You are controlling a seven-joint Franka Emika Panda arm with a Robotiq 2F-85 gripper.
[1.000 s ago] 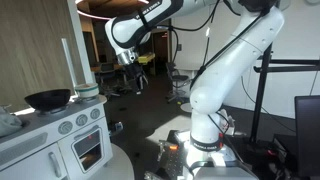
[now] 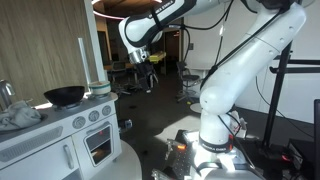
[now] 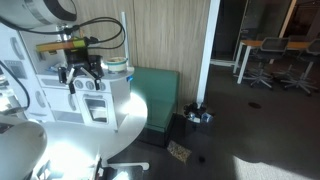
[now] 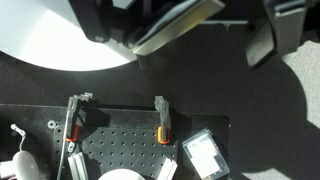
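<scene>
My gripper (image 2: 137, 75) hangs in the air, to the right of and in front of the toy kitchen (image 2: 68, 130). In the wrist view the gripper's two fingers show at the top, spread apart, and nothing is seen between them. A black pan (image 2: 65, 96) sits on the kitchen's top. A light pot (image 2: 100, 88) stands to the pan's right, and in exterior view 2 a pot (image 3: 118, 65) shows beyond the arm. Grey cloth (image 2: 18, 116) lies by the faucet at the left. My gripper touches none of these.
A white rounded table (image 4: 60, 42) edges into the wrist view. Below it lies a black perforated plate (image 4: 120, 145) with orange-marked clamps. A green couch (image 3: 155, 95) stands beyond the kitchen. Open floor (image 3: 240, 130) spreads to the right.
Compared with one second ago, the whole of exterior view 1 has shifted, kitchen and arm base included.
</scene>
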